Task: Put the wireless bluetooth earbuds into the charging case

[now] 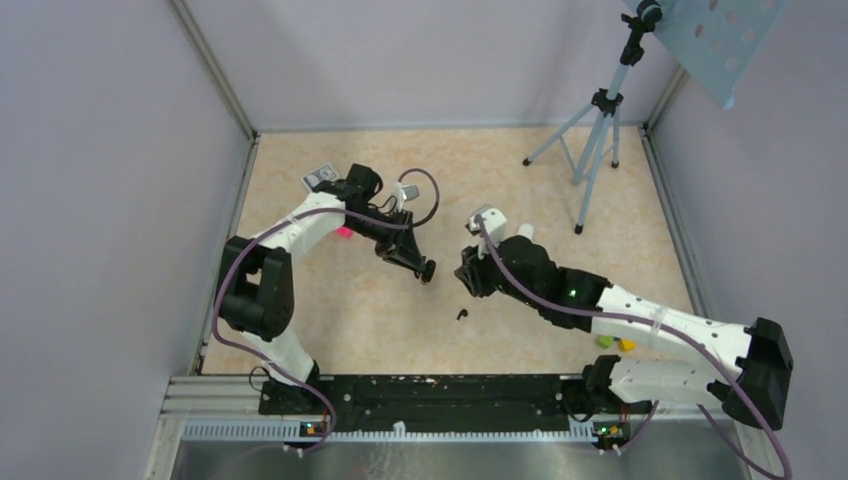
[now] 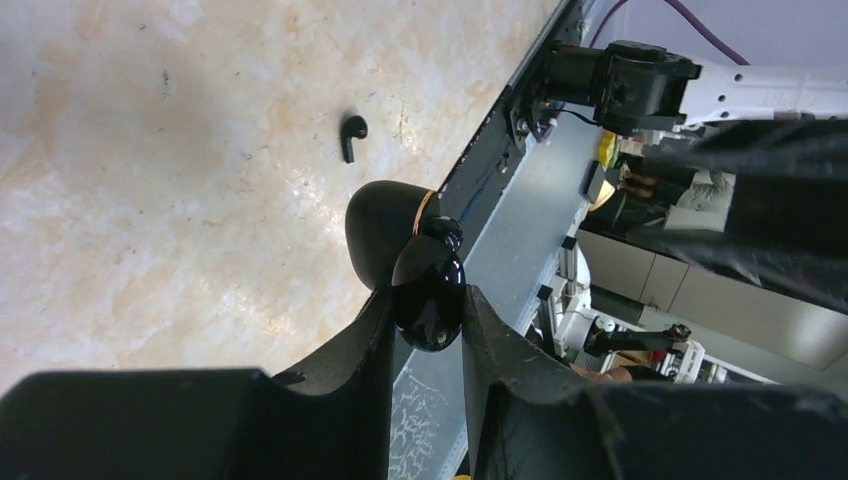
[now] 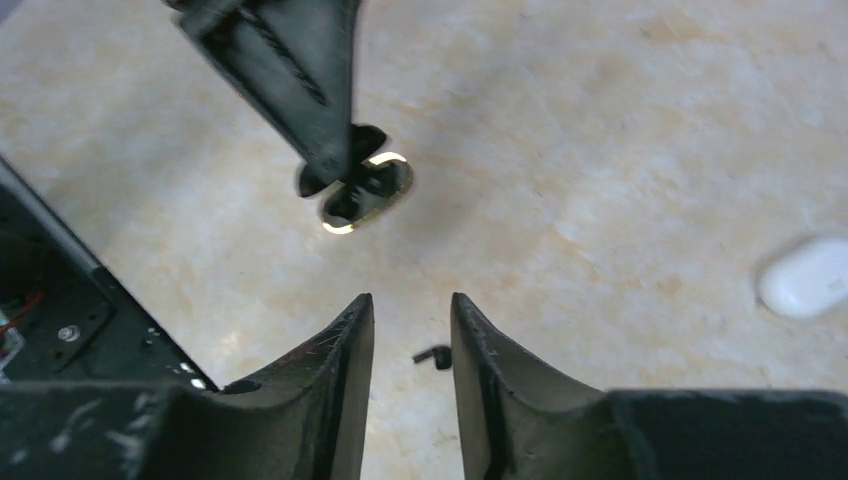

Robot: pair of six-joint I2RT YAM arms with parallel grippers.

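My left gripper (image 1: 420, 265) is shut on the black charging case, held with its lid open; the case (image 3: 366, 195) shows its gold rim in the right wrist view. A loose black earbud (image 1: 462, 314) lies on the table below the grippers, also visible (image 2: 352, 135) in the left wrist view. My right gripper (image 1: 470, 280) is to the right of the case, fingertips a little apart (image 3: 412, 305), with nothing visible held between them.
A white oval object (image 3: 805, 278) lies behind the right gripper. A tripod (image 1: 590, 170) stands at the back right, small coloured blocks (image 1: 627, 345) at the front right. The middle front of the table is clear except for the loose black earbud.
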